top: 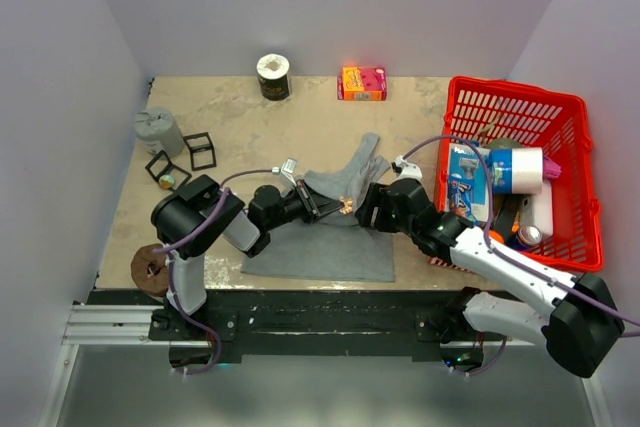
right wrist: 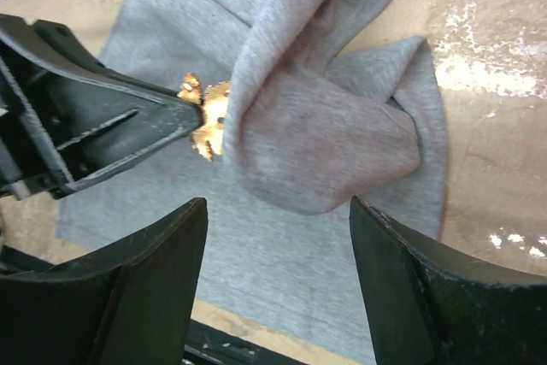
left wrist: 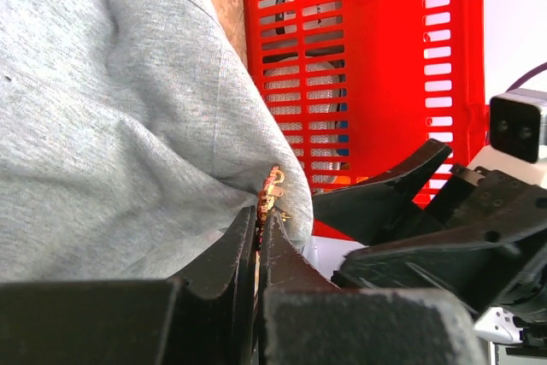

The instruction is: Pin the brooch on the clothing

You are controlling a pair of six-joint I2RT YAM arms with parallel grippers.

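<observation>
The gold brooch (right wrist: 211, 115) lies against a raised fold of the grey clothing (right wrist: 325, 138) in the right wrist view. My left gripper is shut on the brooch, which shows edge-on beyond its tips in the left wrist view. Cloth bulges up close around the brooch; whether its pin passes through the fabric cannot be seen. My right gripper stands open, with the cloth fold before and below its fingers and nothing gripped. From above, both grippers face each other over the clothing, the brooch (top: 346, 205) between them.
A red basket (top: 590, 187) full of goods stands on the right, close to the right arm. Toward the back are a dark can (top: 273, 77) and a pink-orange box (top: 362, 83). Black frames (top: 200, 151) and a brown roll (top: 151, 269) lie left.
</observation>
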